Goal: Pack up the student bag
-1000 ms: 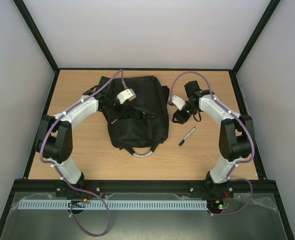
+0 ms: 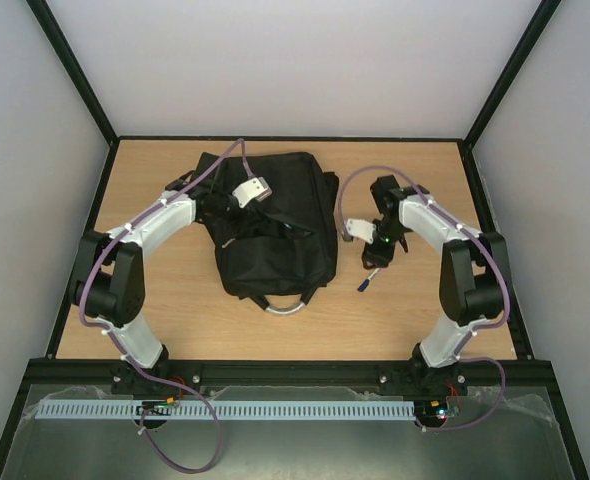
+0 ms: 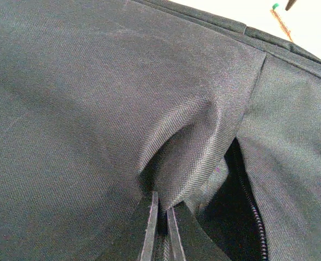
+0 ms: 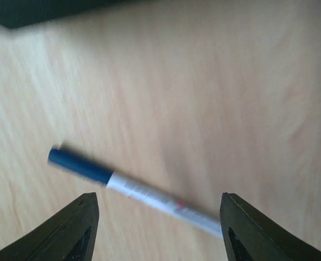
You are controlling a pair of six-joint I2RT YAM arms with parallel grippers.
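The black student bag lies flat with its opening gaping in the middle. My left gripper is shut on a fold of its dark fabric beside the zipper. A marker with a white barrel and a dark blue cap lies on the table right of the bag. Over it my right gripper stands open, the barrel's end reaching behind its right finger. In the top view that gripper covers the marker's upper part, leaving the blue cap visible.
The bag's handle points toward the front. Bare table surrounds the marker on the right side. In the left wrist view, a thin stick with a green end shows beyond the bag; whether it is the marker, I cannot tell.
The right gripper came forward and now hovers over the marker. The left arm and the bag look unmoved.
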